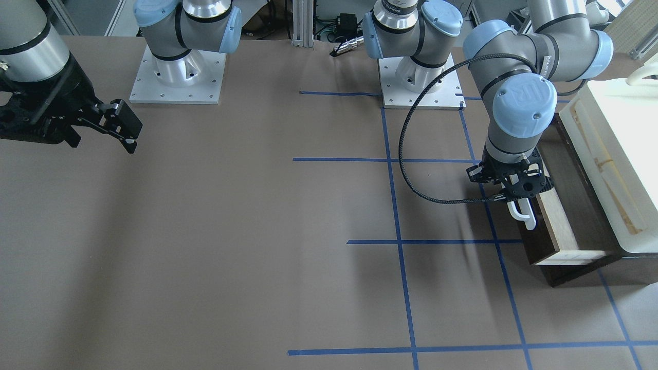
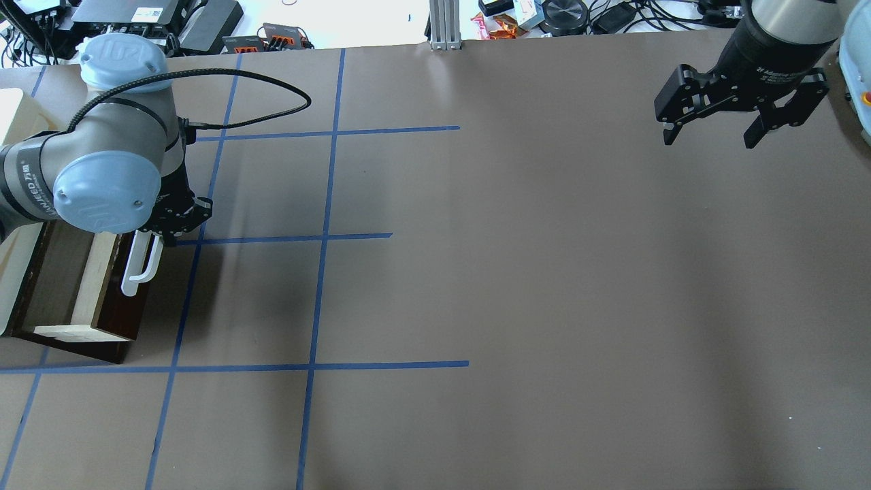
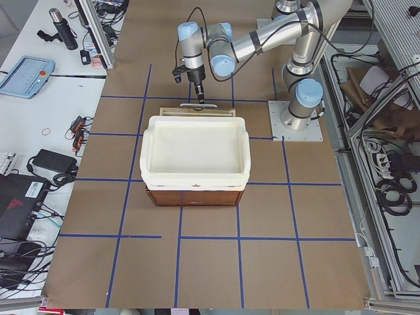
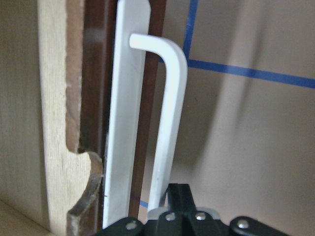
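Note:
My gripper (image 1: 510, 182) is at the front of a dark wooden drawer (image 2: 114, 310) with a pale inner side, under a box with a white lid (image 3: 195, 154). The drawer's white handle (image 4: 167, 118), a bar with a bent grip, runs up from the black gripper body in the wrist view. The gripper's fingertips are hidden, so whether it is shut on the handle cannot be told. In the front view the handle (image 1: 524, 216) shows below the gripper.
Another arm's black gripper (image 2: 739, 102) hangs over the table's far side. Other arm bases (image 1: 176, 86) stand at the back. A cable loops beside my arm. The middle of the taped table (image 2: 531, 269) is clear.

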